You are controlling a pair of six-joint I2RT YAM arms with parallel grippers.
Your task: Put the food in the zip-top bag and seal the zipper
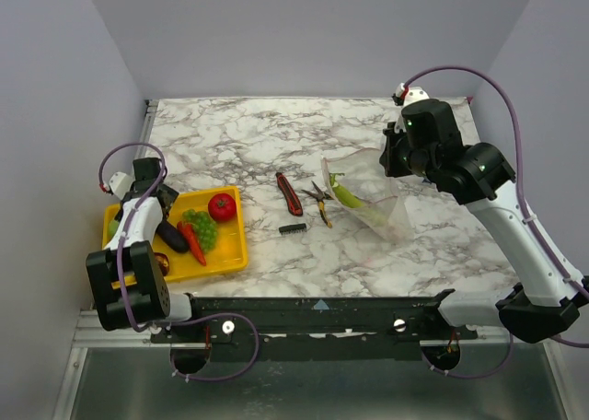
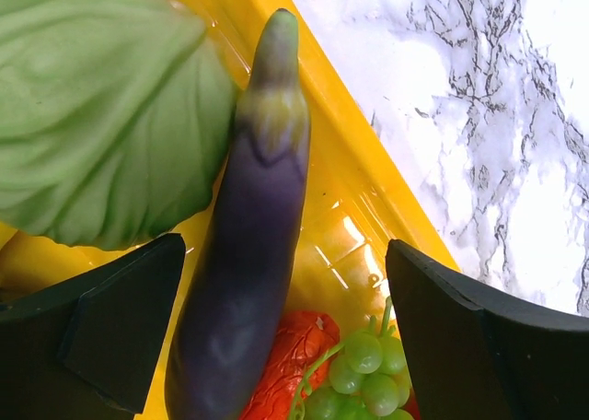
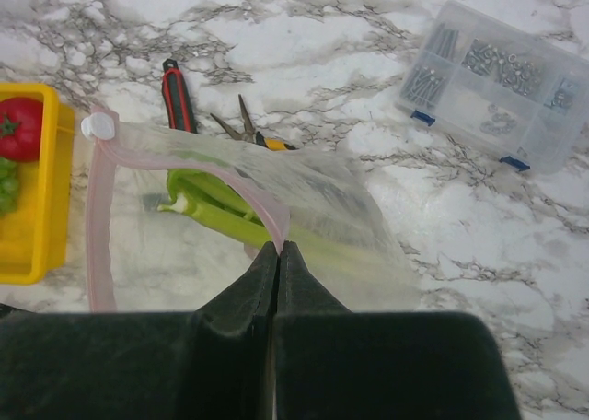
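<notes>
A clear zip top bag (image 3: 129, 254) hangs with its pink-edged mouth spread wide, and my right gripper is shut on that edge. Inside the bag lies a green vegetable (image 1: 346, 193), probably celery. My left gripper stands open over the left end of the yellow tray (image 1: 236, 259). Between its fingers, below, lies a purple eggplant (image 2: 253, 245) that the pads do not visibly touch. A green cabbage (image 2: 101, 116) rests against the eggplant's upper left. Green grapes (image 2: 363, 369) and a red carrot-shaped vegetable (image 2: 287, 360) show partly. A tomato (image 1: 221, 207) sits in the tray's far right corner.
Between tray and bag lie a red-black cutter (image 1: 288, 194), pliers (image 1: 319, 199) and a small dark comb-like piece (image 1: 293, 227). A clear box of screws (image 3: 497, 84) is beyond the bag. The marble table's back left is bare.
</notes>
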